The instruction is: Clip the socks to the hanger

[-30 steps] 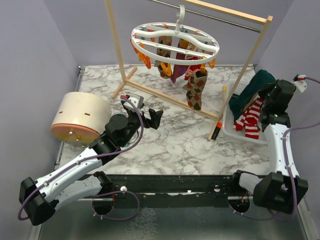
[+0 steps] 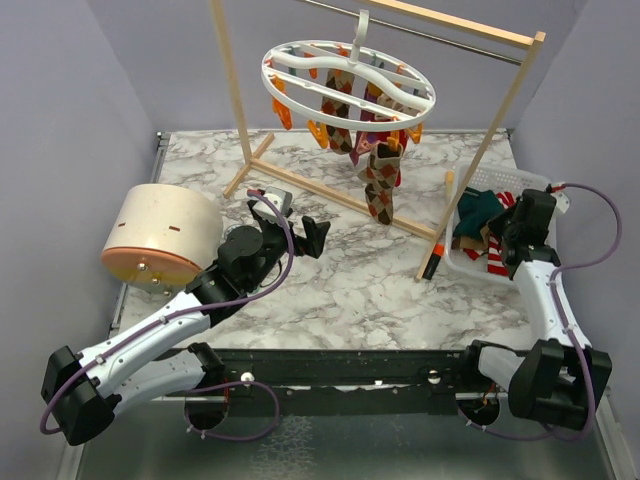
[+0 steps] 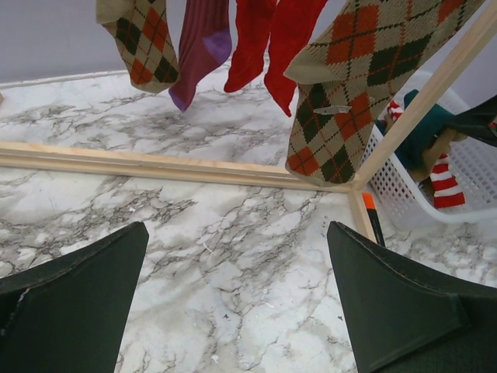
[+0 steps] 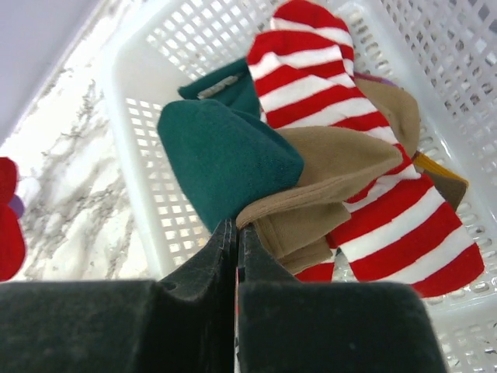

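Observation:
A white round hanger (image 2: 350,120) with orange clips carries several socks: argyle (image 3: 334,140), red (image 3: 245,54) and purple ones. My left gripper (image 2: 305,225) stands open below and left of them, nothing between its fingers. In the white basket (image 4: 136,179) at right lie a teal sock (image 4: 221,155), red-and-white striped socks (image 4: 404,241) and a tan sock (image 4: 334,186). My right gripper is down over the basket, shut at the edge of the tan sock; whether fabric is between its tips I cannot tell.
A wooden frame (image 2: 310,187) holds the hanger. A cream cylinder (image 2: 160,225) stands at left. An orange-and-black tool (image 2: 432,260) lies beside the basket. The marble table's front middle is clear.
My right gripper has moved down and left into the basket; the teal sock, raised a second ago, now lies lower. The hanger's socks swing slightly. The left arm has barely moved.

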